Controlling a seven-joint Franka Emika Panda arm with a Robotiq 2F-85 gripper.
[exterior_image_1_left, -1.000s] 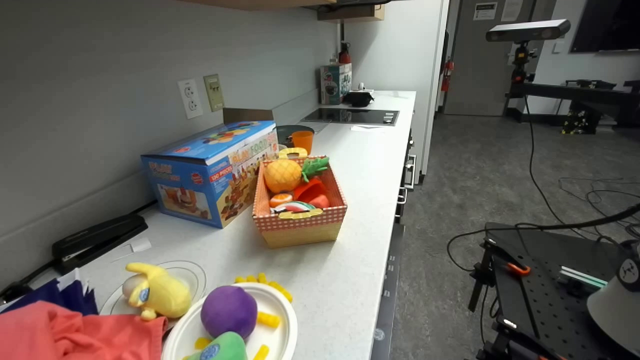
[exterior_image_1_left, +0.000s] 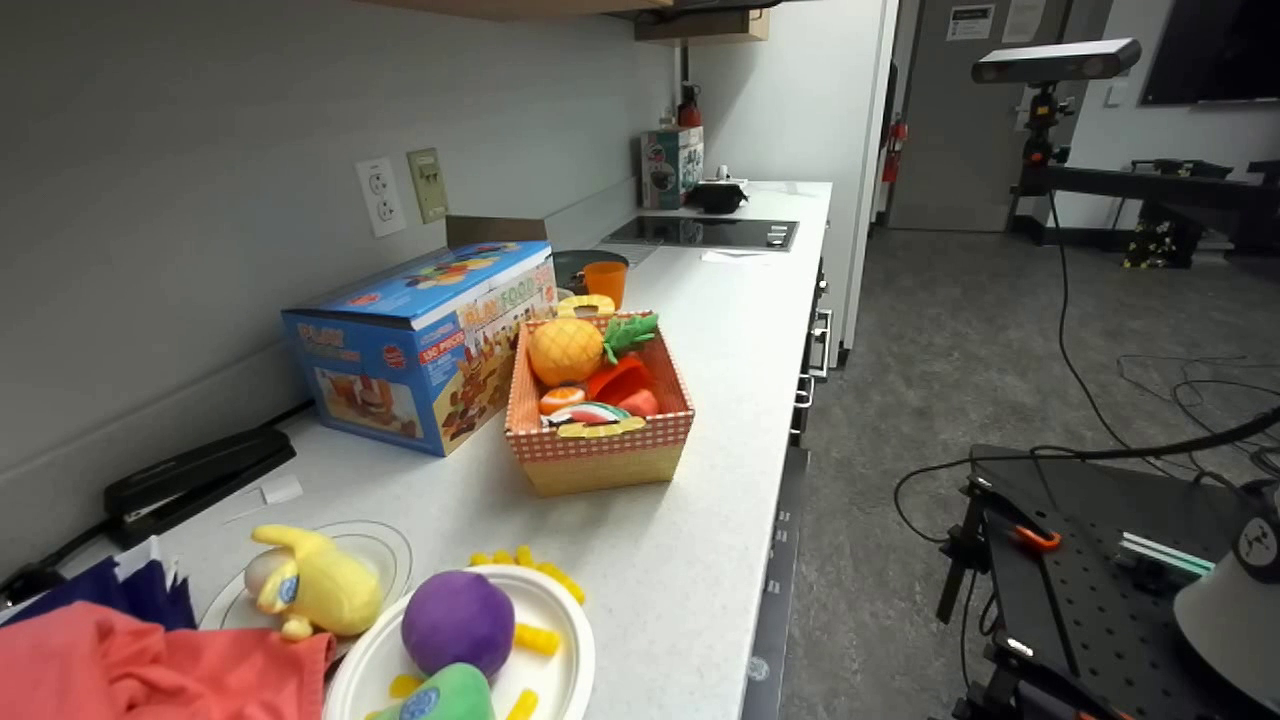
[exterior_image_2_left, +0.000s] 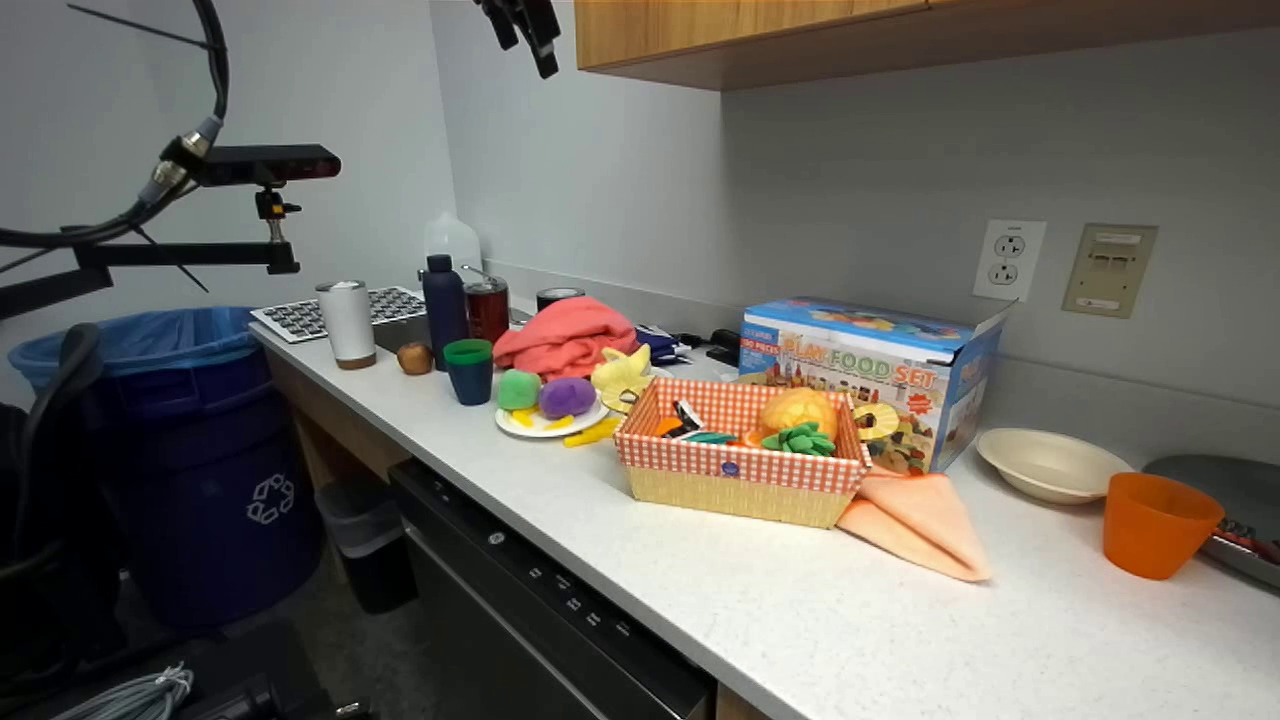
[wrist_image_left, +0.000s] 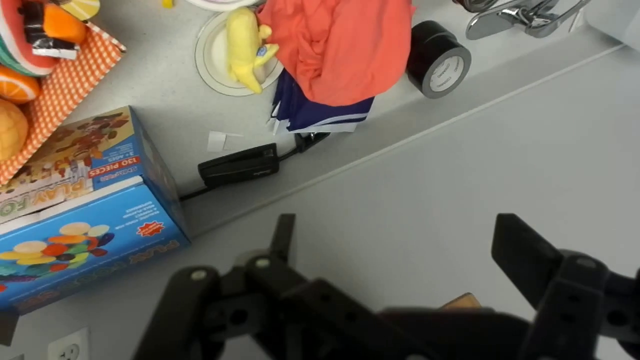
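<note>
High above the counter, part of my gripper (exterior_image_2_left: 528, 30) shows at the top edge of exterior view 2. In the wrist view the gripper is open, its dark fingers wide apart with only the plain wall behind the gap. A red-checked basket (exterior_image_1_left: 606, 462) holds toy food, including a pineapple (exterior_image_1_left: 566, 350). On a white plate (exterior_image_1_left: 579, 660) are a purple plush (exterior_image_1_left: 458, 624), a green plush (exterior_image_1_left: 446, 696) and yellow pieces. A yellow plush (wrist_image_left: 243, 48) rests on a clear round lid, touching a coral cloth (wrist_image_left: 342, 48). Nothing on the counter is near the fingers.
The blue play food box (exterior_image_1_left: 420, 348) stands beside the basket against the wall. An orange cup (exterior_image_2_left: 1158, 524), a cream bowl (exterior_image_2_left: 1050, 464) and a peach napkin (exterior_image_2_left: 918, 522) lie to its right. Cups and a dark bottle (exterior_image_2_left: 445, 314) crowd the far end. An upper cabinet (exterior_image_2_left: 768, 42) overhangs the counter.
</note>
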